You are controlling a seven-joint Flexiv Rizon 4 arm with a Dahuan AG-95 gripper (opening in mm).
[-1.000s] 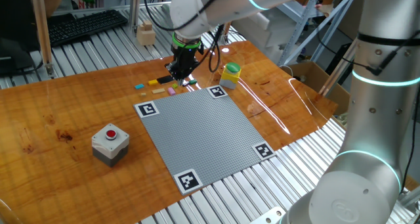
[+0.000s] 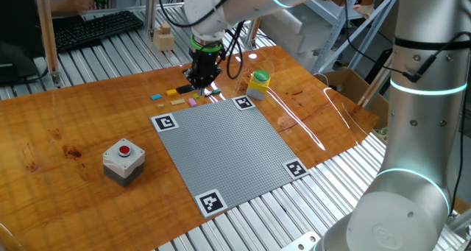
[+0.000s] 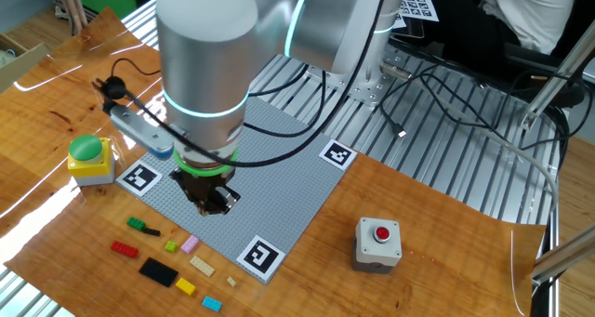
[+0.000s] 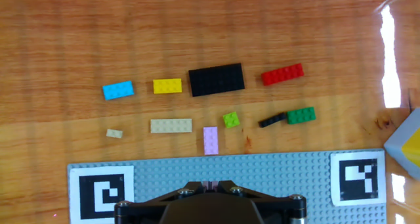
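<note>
Loose bricks lie on the wooden table, clearest in the wrist view: blue [image 4: 118,90], yellow [image 4: 167,86], wide black [image 4: 216,79], red [image 4: 283,74], long beige [image 4: 171,125], small beige [image 4: 114,133], lilac [image 4: 210,140], lime [image 4: 231,119], thin black [image 4: 272,119] and green [image 4: 301,115]. The grey baseplate [image 3: 297,159] lies beside them, its studs bare where visible. Above its brick-side edge hangs my gripper [image 3: 212,207], pointing down and apart from the bricks. From the wrist, its dark fingertips sit low in the picture; how far apart they stand is unclear.
A yellow box with a green button [image 2: 259,82] stands by one baseplate corner. The grey box with a red button [image 3: 379,243] stands on the table at another side. Tag markers [image 2: 211,202] occupy the plate's corners. Open wood surrounds the red-button box.
The arm and gripper have shifted slightly left in exterior view 1. The bricks, baseplate and button boxes have stayed where they were.
</note>
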